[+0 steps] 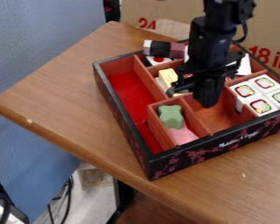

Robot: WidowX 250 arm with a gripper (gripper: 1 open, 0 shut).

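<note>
A black gripper [201,87] reaches down into a dark patterned box [150,162] with red compartments. It sits over the middle right compartment, beside several white square pieces with red and green centres [259,96]. A green piece [171,116] and a pink piece [182,134] lie in the front middle compartment, a pale yellow piece [166,79] behind them. The long left compartment [129,87] shows bare red. The fingertips are dark against dark, so their opening and anything between them are unclear.
A wooden table [60,105] holds the box, with free room to the left and front. Dark brown and purple blocks [160,47] lie at the box's back. A cardboard carton [154,13] stands behind.
</note>
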